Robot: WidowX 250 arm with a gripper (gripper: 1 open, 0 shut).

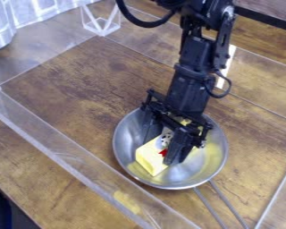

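A black robot arm reaches down into a grey metal bowl (206, 166) with a long wire-like handle at the lower right. My gripper (172, 139) is low inside the bowl, over a pale yellow block (150, 157) with a small red patch near it. The fingers are dark and partly overlap the block, so their exact grip on it is hard to make out.
A wooden table (74, 80) surrounds the bowl, clear at the left. A transparent rail (74, 165) runs diagonally along the lower left. A small white frame stands at the back left, and something white is behind the arm.
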